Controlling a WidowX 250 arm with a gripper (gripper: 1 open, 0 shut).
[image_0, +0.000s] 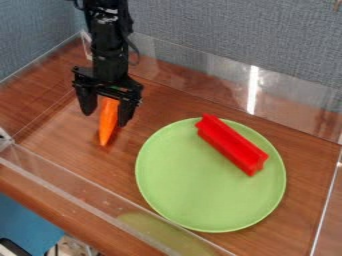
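An orange carrot-like object (108, 125) lies on the wooden table, left of a green plate (201, 200). The black gripper (107, 105) is low over it, its fingers spread to either side of the upper part of the orange object. The gripper looks open; whether the fingers touch the object cannot be told. On the upper right part of the plate lies a red bar-shaped object (230, 145).
Clear plastic walls edge the table (47, 130) at the back and front left. Bare wood is free around the orange object and behind the plate.
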